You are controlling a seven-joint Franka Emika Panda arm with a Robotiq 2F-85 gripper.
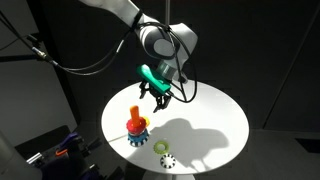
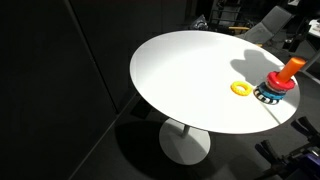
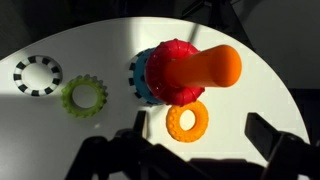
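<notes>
An orange peg (image 3: 212, 68) rises through a red ring (image 3: 170, 60) and a blue, dark-edged ring (image 3: 142, 75), forming one stack on the round white table (image 1: 215, 120). Close by that stack, a loose orange-yellow ring (image 3: 172, 122) lies flat. Farther off in the wrist view are a green ring (image 3: 67, 98) and a black-and-white ring (image 3: 37, 57), both flat on the table. My gripper (image 1: 154, 98) hangs above the table, fingers wide apart and empty. In the wrist view its fingers (image 3: 140, 150) frame the loose orange ring from above, not touching it.
Most of the tabletop (image 2: 190, 65) away from the rings is clear. The stack and the loose orange ring are near the table's edge. A cable (image 1: 100, 62) loops beside the arm (image 1: 168, 45).
</notes>
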